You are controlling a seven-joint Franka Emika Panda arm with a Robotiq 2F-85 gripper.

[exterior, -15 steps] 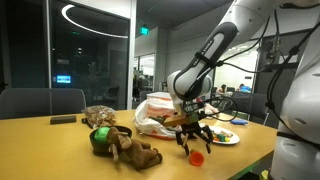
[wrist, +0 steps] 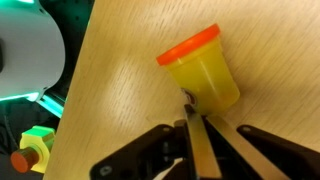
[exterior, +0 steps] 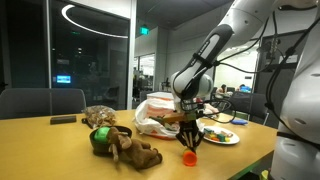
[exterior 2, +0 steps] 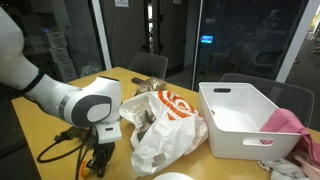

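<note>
In the wrist view a small yellow cup (wrist: pixel 208 80) with an orange rim lies on the wooden table. The tip of my gripper is right against its lower edge in that view, and whether the cup sits between the fingers is unclear. From the first exterior view, the gripper (exterior: pixel 188 147) points down just above the cup's red-orange end (exterior: pixel 189 158). In the second exterior view, the gripper (exterior 2: pixel 95 165) is dark and low, with a bit of orange (exterior 2: pixel 85 172) beside it. How far apart the fingers stand does not show clearly.
A brown plush toy (exterior: pixel 137 153) lies left of the gripper, before a dark bowl (exterior: pixel 101 147) with green things. Behind are a white bag (exterior 2: pixel 165 128) and a plate (exterior: pixel 220 139) of items. A white bin (exterior 2: pixel 238 120) stands farther off. The left table is mostly clear.
The gripper's fingers have come closer together by the cup. In the first exterior view the cup's red-orange end has shifted slightly left.
</note>
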